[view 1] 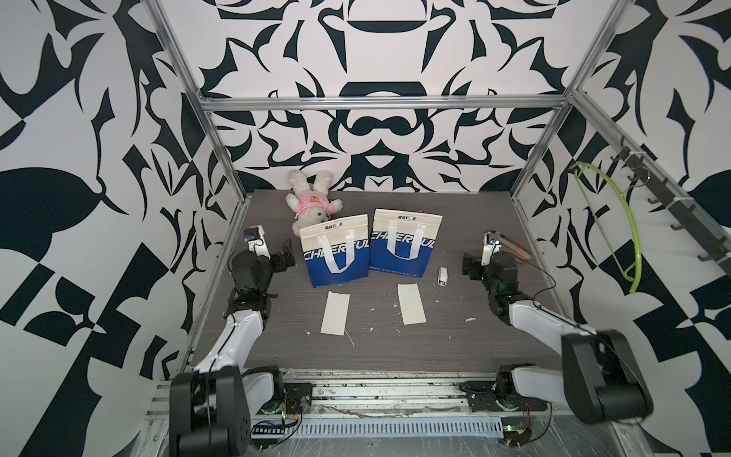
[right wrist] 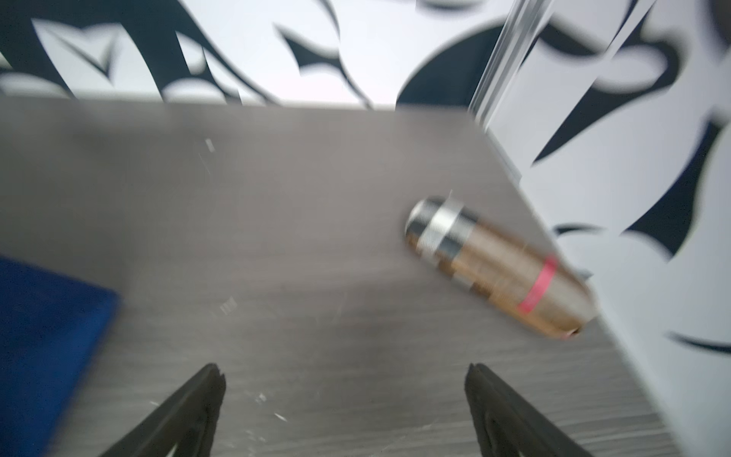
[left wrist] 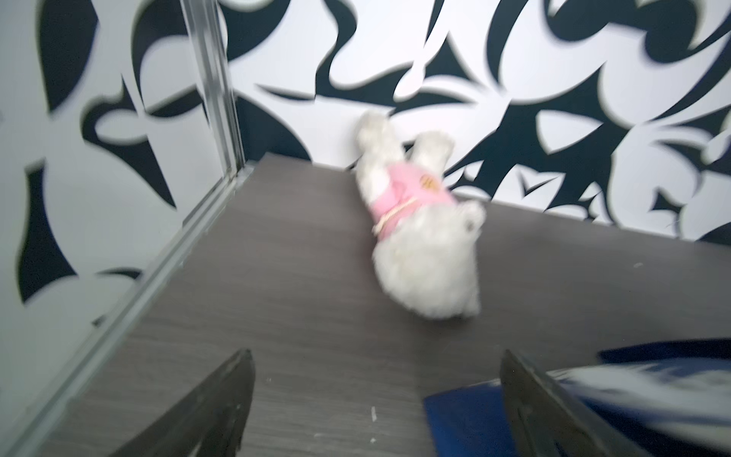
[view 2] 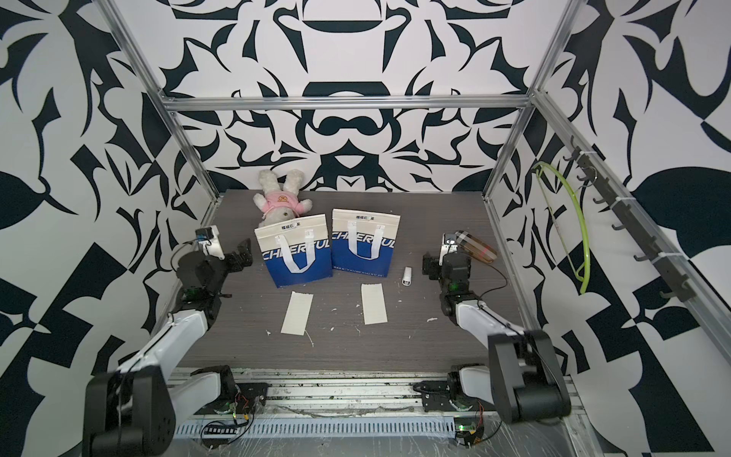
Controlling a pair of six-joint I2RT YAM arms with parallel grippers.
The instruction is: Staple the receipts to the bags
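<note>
Two blue and cream bags with white handles lie side by side mid-table, the left bag (view 1: 312, 272) and the right bag (view 1: 392, 263). In front of them lie two pale paper slips, a left receipt (view 1: 335, 313) and a right receipt (view 1: 411, 304), both apart from the bags. A small white stapler (view 1: 442, 276) rests right of the right bag. My left gripper is open and empty, left of the left bag. Open too, with nothing between its fingers, my right gripper stands right of the stapler.
A white plush toy (left wrist: 426, 262) in pink lies behind the left bag. A plaid cylindrical case (right wrist: 498, 266) lies near the right wall. On that wall hangs a green hoop (view 1: 634, 228). Small scraps dot the table (view 1: 457, 354), whose front is otherwise clear.
</note>
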